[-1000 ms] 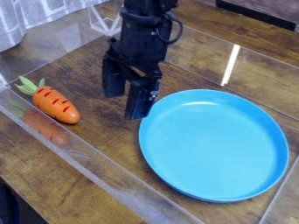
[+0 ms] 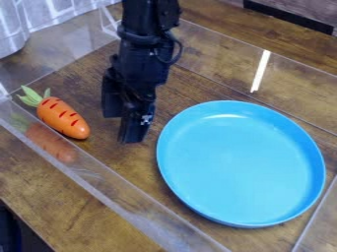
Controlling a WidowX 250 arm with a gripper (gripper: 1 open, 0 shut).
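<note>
The black gripper (image 2: 128, 118) hangs over the wooden board, between a toy carrot and a blue plate. An orange carrot (image 2: 62, 117) with green leaves and dark marks lies at the left, apart from the gripper. The large blue plate (image 2: 241, 160) rests at the right, empty. The gripper's fingers are dark against the arm, so whether it is open or shut is hard to tell.
Clear plastic walls (image 2: 93, 192) border the board along the front left. A white cloth (image 2: 27, 20) sits at the top left. The wood behind and around the carrot is mostly bare.
The gripper has shifted somewhat left, toward the carrot and away from the plate, and its orientation has changed slightly. The carrot and plate have not moved.
</note>
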